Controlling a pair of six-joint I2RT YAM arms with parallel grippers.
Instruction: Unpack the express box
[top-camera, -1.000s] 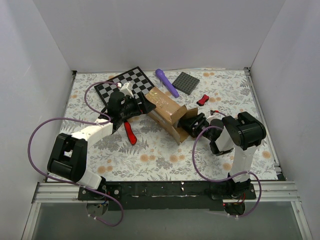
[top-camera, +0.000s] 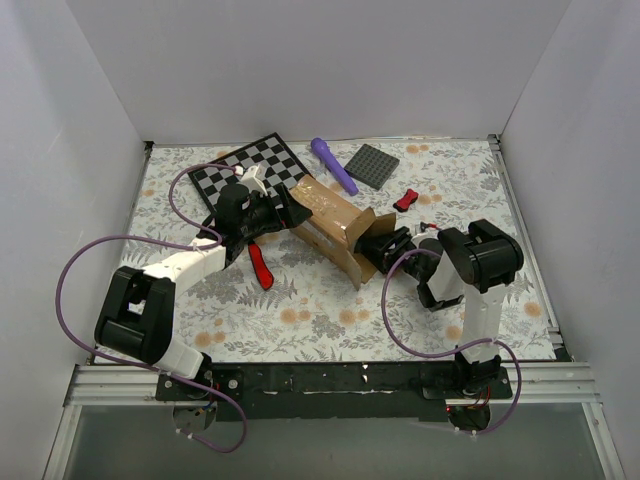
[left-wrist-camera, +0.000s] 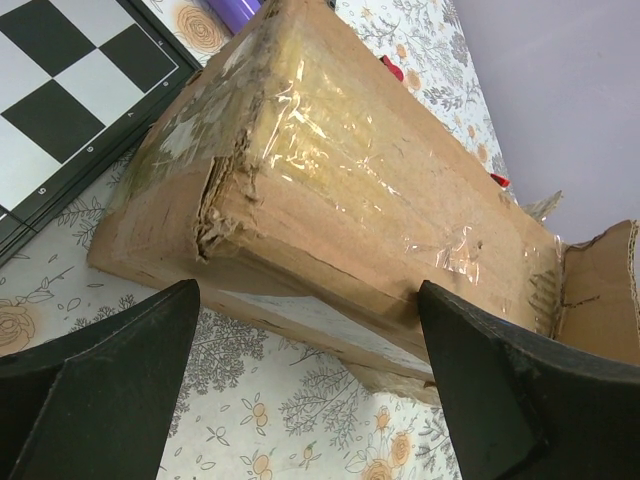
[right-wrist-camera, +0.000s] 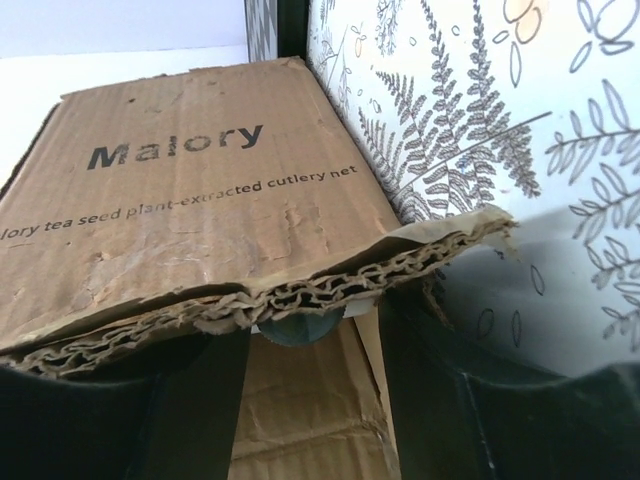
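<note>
The brown cardboard express box (top-camera: 325, 208) lies slanted at the table's middle, its right end open with flaps (top-camera: 360, 228) spread out. At its closed end my left gripper stands open, fingers apart, with the box's worn corner (left-wrist-camera: 215, 215) in front of and between them. My right gripper is at the open end, partly open, its fingertips under a torn cardboard edge (right-wrist-camera: 300, 295). Between those fingers a grey-green rounded thing (right-wrist-camera: 300, 328) shows inside the box; whether it is touched cannot be told. The rest of the contents is hidden.
A checkered board (top-camera: 250, 165) lies behind the left gripper. Beyond the box are a purple stick-like object (top-camera: 333, 166), a dark grey square pad (top-camera: 372, 166) and a small red object (top-camera: 406, 200). A red and black object (top-camera: 261, 266) lies in front; the near table is free.
A flap at the box's open end has risen and now stands up more. My right arm has shifted very slightly; the left arm looks unmoved.
</note>
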